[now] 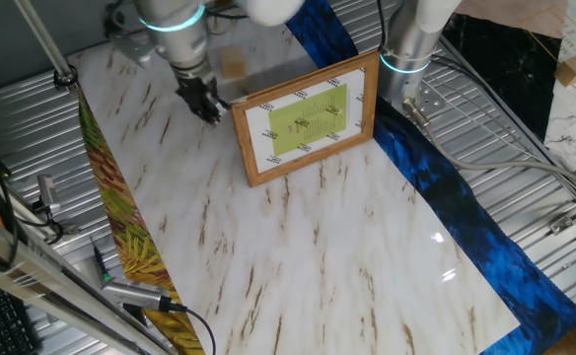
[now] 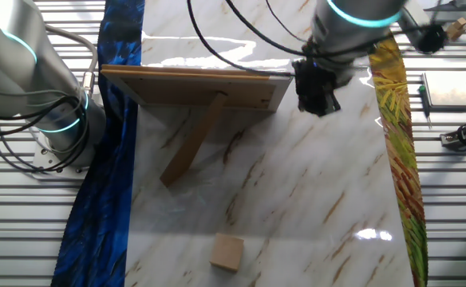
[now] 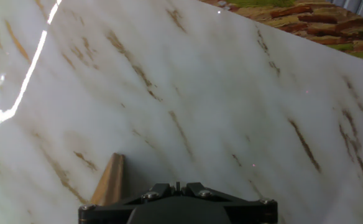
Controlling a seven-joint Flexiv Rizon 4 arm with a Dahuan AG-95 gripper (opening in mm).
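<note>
A wooden picture frame [image 1: 305,120] with a yellow-green sheet stands upright on the marble-patterned table. From behind, in exterior view 2, its back [image 2: 209,89] shows with a wooden stand leg [image 2: 195,139] swung out. My gripper [image 1: 209,110] hovers just beside the frame's left upper corner, apart from it. The wrist view has the gripper's [image 3: 178,188] two fingertips together at the bottom edge, with nothing visible between them. A wooden corner of the frame [image 3: 110,180] pokes up to the left of the fingers there.
A small wooden block [image 2: 227,252] lies on the table behind the frame. My arm's base [image 1: 406,59] stands past the blue cloth [image 1: 446,197] on the right. In front of the frame the tabletop [image 1: 298,256] is bare.
</note>
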